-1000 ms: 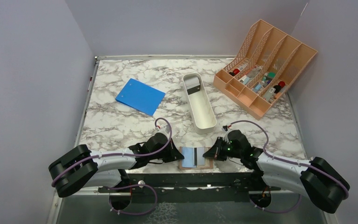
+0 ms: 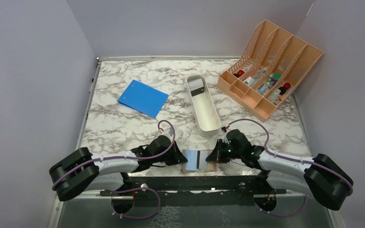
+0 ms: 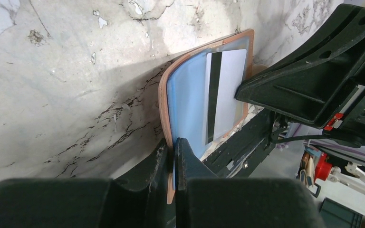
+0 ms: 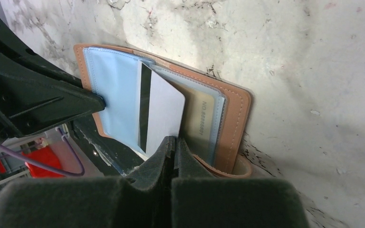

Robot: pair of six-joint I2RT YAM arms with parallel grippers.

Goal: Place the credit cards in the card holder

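The card holder (image 2: 191,164) lies open at the table's front edge, brown outside with a light blue pocket side (image 4: 115,85) and a clear pocket side (image 4: 217,116). My left gripper has the holder's left edge between its fingers, with little gap showing. A white card (image 4: 165,102) with a black stripe lies across the holder's middle, raised on its right side. My right gripper is shut at the card's lower right corner. Whether the card's striped end is inside the blue pocket, I cannot tell. A beige card (image 4: 197,111) shows in the clear side.
Behind the holder stands a long white tray (image 2: 204,108) with a grey-and-black item at its far end. A blue folder (image 2: 143,98) lies back left, and an orange rack (image 2: 247,95) of small bottles stands back right. The long white tray separates them.
My right gripper has shifted slightly left, and the white card has moved a little left with it. The left arm and the holder look about the same.
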